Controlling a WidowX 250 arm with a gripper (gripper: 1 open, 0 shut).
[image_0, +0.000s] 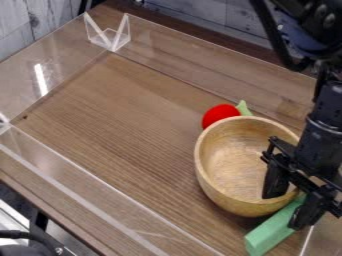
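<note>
The black gripper is at the right edge, its fingers reaching over the rim of a tan bowl and down toward a green elongated object in the lower right. The fingers overlap the top of the green object; whether they grip it or the bowl's rim is hard to tell. A red round object with a green top sits just behind the bowl.
A clear plastic V-shaped piece stands at the back left. The left and middle of the wooden table are clear. A whitish wall runs along the back.
</note>
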